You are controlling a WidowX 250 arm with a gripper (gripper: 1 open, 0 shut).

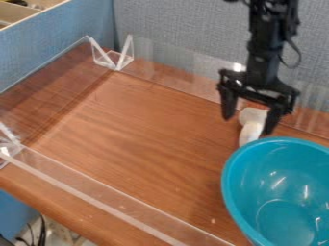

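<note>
My black gripper (252,106) stands open over the right side of the wooden surface, its fingers just above and partly in front of a white mushroom-shaped object (251,131). From this view I cannot tell whether they touch it. A large turquoise bowl (278,202) sits at the lower right, just in front of that object.
Clear low walls and white corner brackets (111,55) edge the wooden surface (129,135). A grey backdrop stands behind and a blue side wall on the left. The middle and left of the surface are clear.
</note>
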